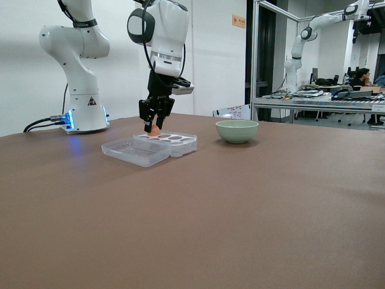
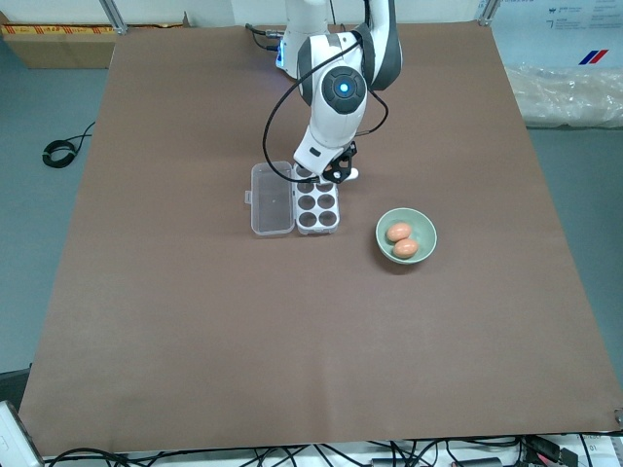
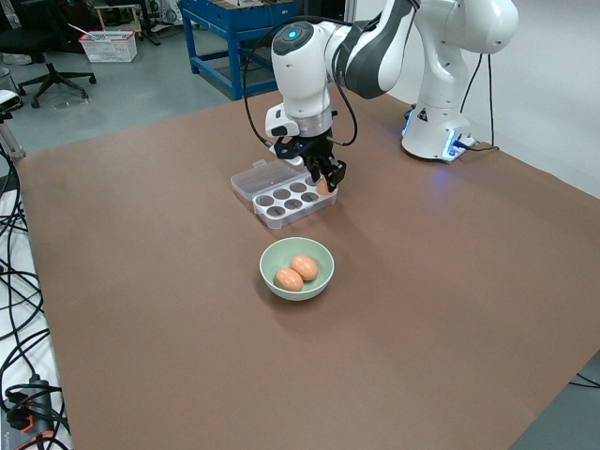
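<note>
My black gripper (image 1: 154, 120) is low over the plastic egg box (image 2: 317, 219), with an egg (image 1: 154, 132) at its fingertips in the back part of the tray. In the right view this egg (image 3: 323, 187) also shows just under the fingers; whether they grip it I cannot tell. The box's lid (image 2: 271, 206) lies open beside the tray, and the visible front holes are empty. A pale green bowl (image 2: 417, 253) holds two brown eggs (image 3: 289, 279) (image 3: 304, 267), to the right of the box in the left camera view.
The brown table (image 2: 321, 341) is clear around the box and bowl. The robot's base (image 1: 87, 120) stands behind, with cables hanging from the arm. Cables run along the table's edge outside the work area.
</note>
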